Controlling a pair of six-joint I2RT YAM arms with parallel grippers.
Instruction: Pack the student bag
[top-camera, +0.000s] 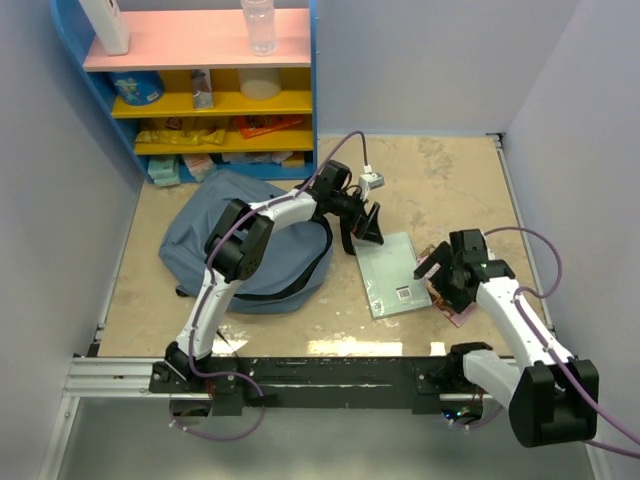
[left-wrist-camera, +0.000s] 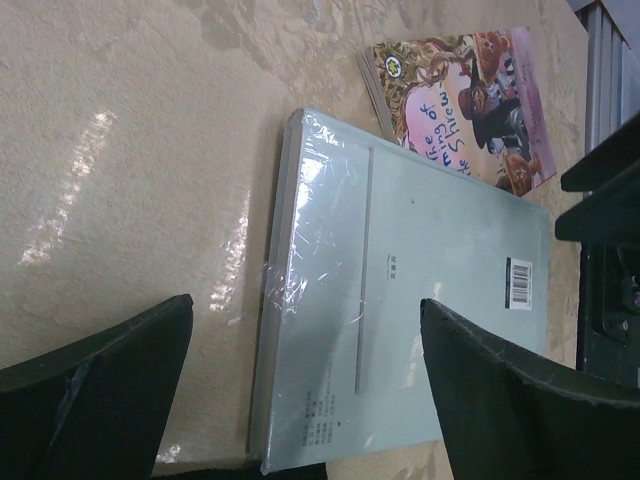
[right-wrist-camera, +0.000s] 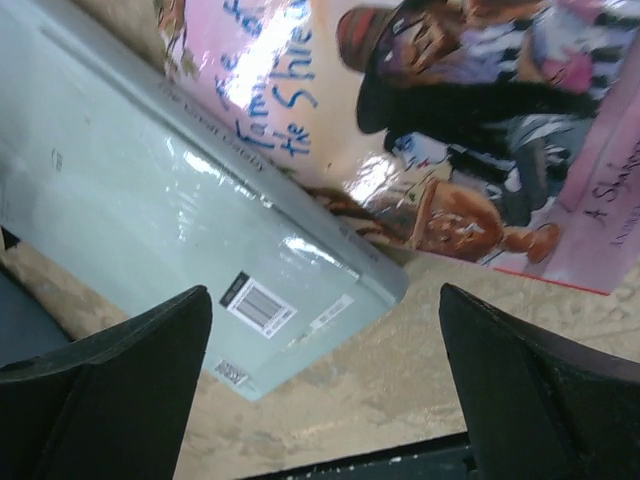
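A pale grey-green hardback (top-camera: 390, 275) in shrink-wrap lies flat on the table, with a colourful picture book (left-wrist-camera: 470, 100) beside it on the right. My left gripper (top-camera: 365, 225) is open above the hardback's far left end. My right gripper (top-camera: 440, 265) is open over where the two books meet; in the right wrist view the hardback's barcode corner (right-wrist-camera: 300, 270) lies between and beyond its fingers, none gripped. A blue-grey bag (top-camera: 200, 255) with a black zip lies open on the left, partly under the left arm.
A blue shelf unit with yellow shelves (top-camera: 210, 103) holds bottles and packets at the back left. The table (top-camera: 450, 170) is clear at the back right. Walls stand close at both sides.
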